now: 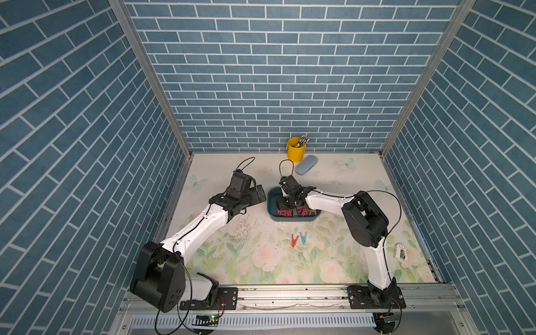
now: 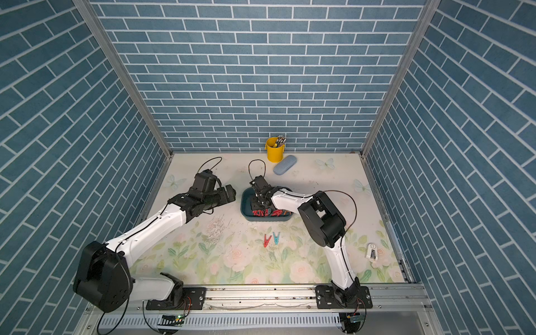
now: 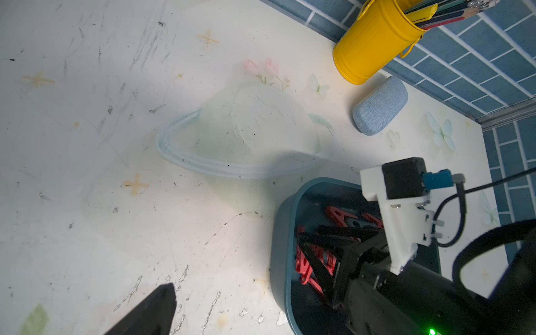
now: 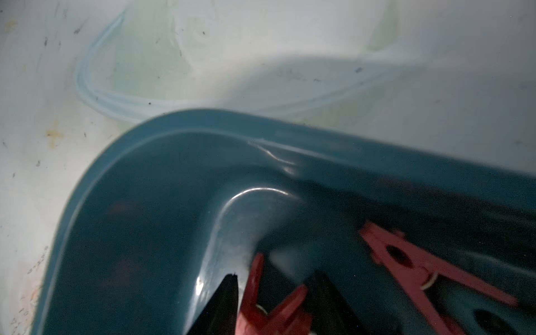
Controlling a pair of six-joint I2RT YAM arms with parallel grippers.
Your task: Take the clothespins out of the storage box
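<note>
The dark teal storage box [image 2: 265,218] at table centre holds several red clothespins [image 4: 404,262]. My right gripper is down inside it at the left end, fingers part open around a red clothespin [image 4: 251,315]; whether they touch it I cannot tell. My left gripper stands open left of the box, above the table, with nothing between its fingers. A red clothespin [image 1: 294,240] and a light blue one [image 1: 303,237] lie on the table in front of the box.
Behind the box are a yellow pencil bucket [image 1: 296,149] and a blue-grey case [image 1: 306,164]. A small white object [image 2: 371,252] lies at the front right. The tiled walls enclose the table; its left part is largely clear.
</note>
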